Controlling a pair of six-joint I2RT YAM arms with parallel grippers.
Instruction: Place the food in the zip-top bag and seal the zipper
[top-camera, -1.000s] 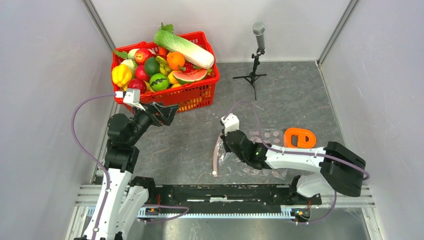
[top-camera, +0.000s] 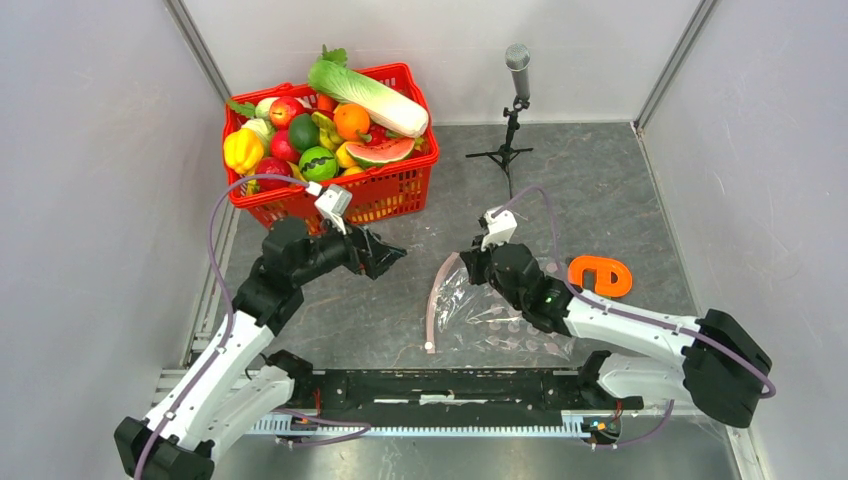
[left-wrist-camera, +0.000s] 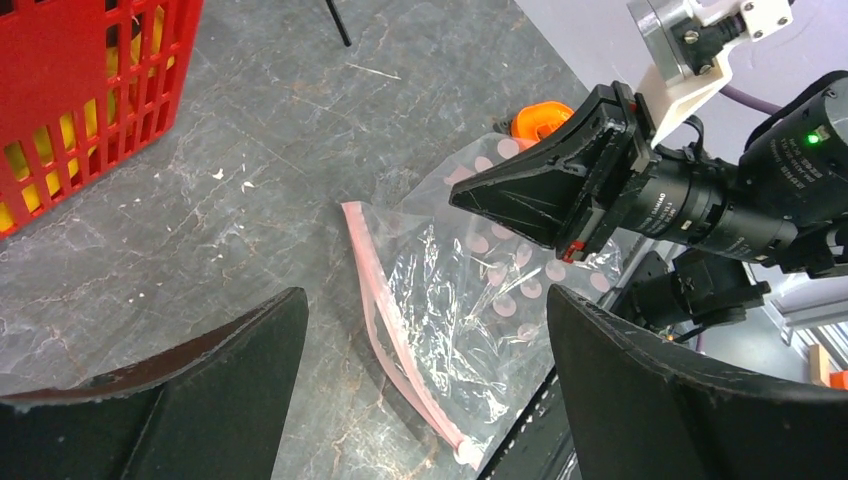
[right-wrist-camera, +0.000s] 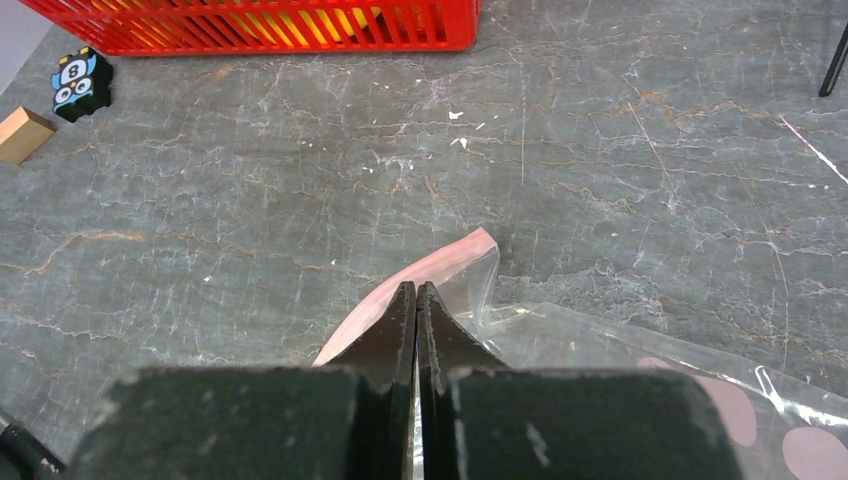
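Note:
A clear zip top bag (top-camera: 480, 318) with pale pink dots lies flat on the grey table. Its pink zipper edge (left-wrist-camera: 400, 345) curves along the bag's left side. Above the bag hangs my right gripper, shut, with its tips pressed together and nothing between them; the zipper edge is outside them. My left gripper (top-camera: 392, 262) stands open and empty in the air, left of the bag, its fingers (left-wrist-camera: 225, 385) wide apart. Play food, such as a watermelon slice (top-camera: 380, 152) and an orange (top-camera: 352, 121), fills the red basket (top-camera: 400, 190). No food shows inside the bag.
A microphone on a black tripod (top-camera: 510, 135) stands at the back. An orange ring-shaped object (top-camera: 600, 275) lies right of the bag. An owl block (right-wrist-camera: 82, 85) and a wooden block (right-wrist-camera: 22, 135) show at far left. Bare table separates basket and bag.
The right gripper has risen and shifted back and right, still shut. The bag lies still.

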